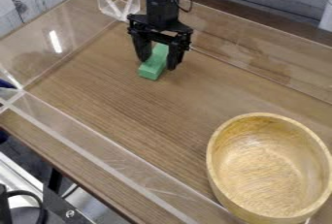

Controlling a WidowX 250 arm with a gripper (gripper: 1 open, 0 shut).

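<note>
The black gripper (159, 42) hangs over the upper middle of the wooden table, its fingers around or just above a small green object (153, 65). Whether the fingers touch or grip it cannot be made out at this size, as the dark gripper hides its upper part.
A large cream bowl (265, 170) fills the lower right. A clear, angular item (116, 3) sits at the back left. Black cables (23, 204) run at the lower left edge. The middle and left of the table (116, 131) are otherwise bare.
</note>
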